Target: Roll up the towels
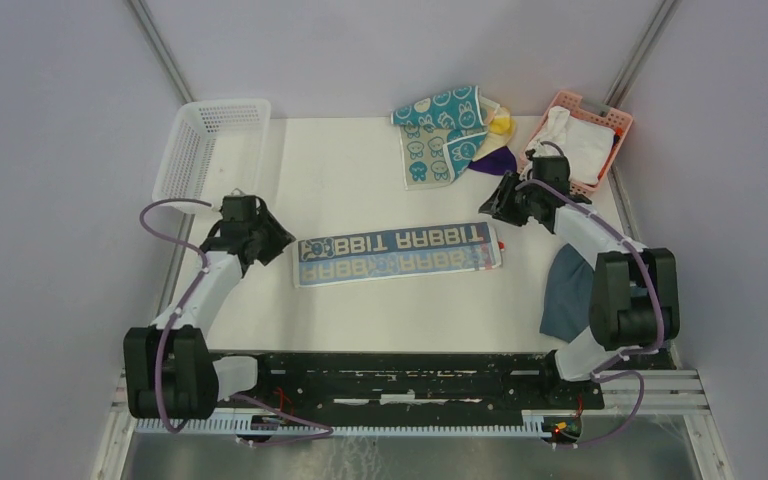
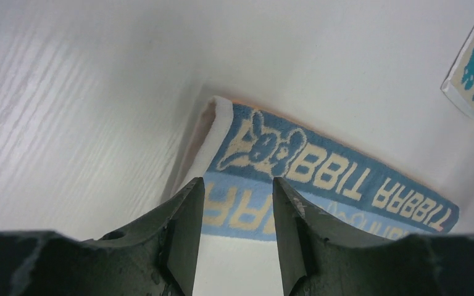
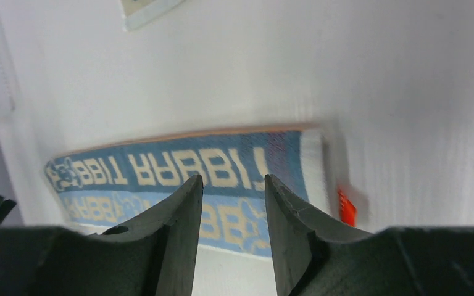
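Note:
A blue towel with pale lettering [image 1: 397, 253] lies folded into a long narrow strip across the middle of the table, darker along its far half and lighter along its near half. Beside the strip's left end, my left gripper [image 1: 287, 237] is open and empty; in the left wrist view that end's fold [image 2: 219, 126] shows beyond the fingertips. My right gripper [image 1: 490, 205] hangs open just past the far right corner, touching nothing. A small red tab [image 3: 347, 208] sticks out from the towel's right edge.
A white basket [image 1: 172, 165] stands empty at the back left. A teal patterned towel [image 1: 427, 155] lies crumpled at the back, near a pink basket [image 1: 625, 128] holding white cloths [image 1: 582, 148]. Dark blue cloth [image 1: 565, 300] lies at the right. The table's front is bare.

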